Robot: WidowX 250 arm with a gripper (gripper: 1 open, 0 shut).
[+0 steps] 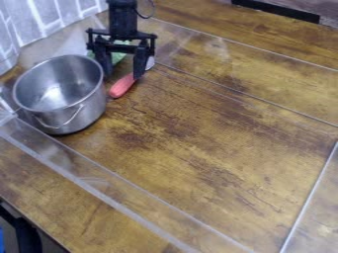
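Observation:
My gripper (122, 54) is at the upper left, behind the steel pot, over a small group of objects. A red elongated object (125, 86) lies just below it on the wooden table, and something green (122, 61) is partly hidden by the gripper. Whether the fingers hold anything is too small to tell. The large steel pot (59, 96) stands at the left with its handle hanging down.
The wooden table (224, 138) is clear across the middle and right. A pale curtain or wall (34, 25) borders the back left. Clear plastic strips run along the table's sides.

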